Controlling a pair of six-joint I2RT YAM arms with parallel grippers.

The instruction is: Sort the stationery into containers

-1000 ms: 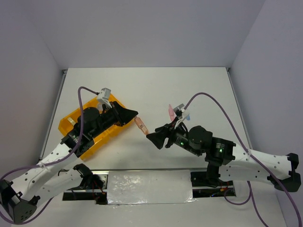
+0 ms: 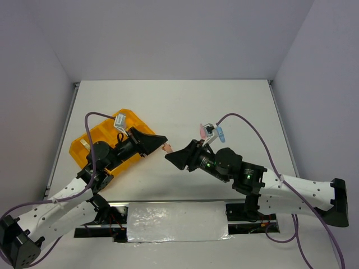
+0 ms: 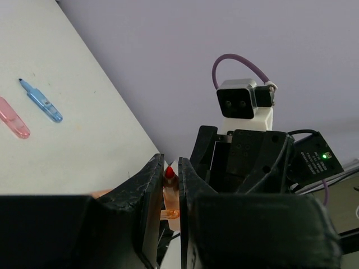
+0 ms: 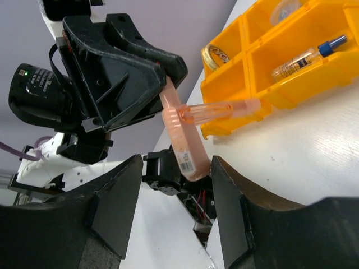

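My left gripper (image 2: pixel 161 142) is shut on one end of a pale orange pen-like item (image 2: pixel 167 148). In the right wrist view this orange item (image 4: pixel 186 140) slants down from the left fingertips, with a see-through orange piece sticking out sideways. A barcode label shows near its free end. My right gripper stands part open around that end, which lies close to its right finger (image 4: pixel 224 185); whether they touch I cannot tell. A red tip (image 3: pixel 169 172) shows between the left fingers. A pink pen (image 3: pixel 12 117) and a blue pen (image 3: pixel 41 101) lie on the table.
The yellow divided container (image 2: pixel 133 119) stands at the left, partly under my left arm. A tape roll (image 4: pixel 215 57) and a blue-capped bottle (image 4: pixel 305 59) sit in its compartments. The back middle of the white table (image 2: pixel 179 101) is clear.
My right gripper has come left and slightly back, closing over the free end of the orange item. The left gripper has shifted a little right and toward the front, still holding it.
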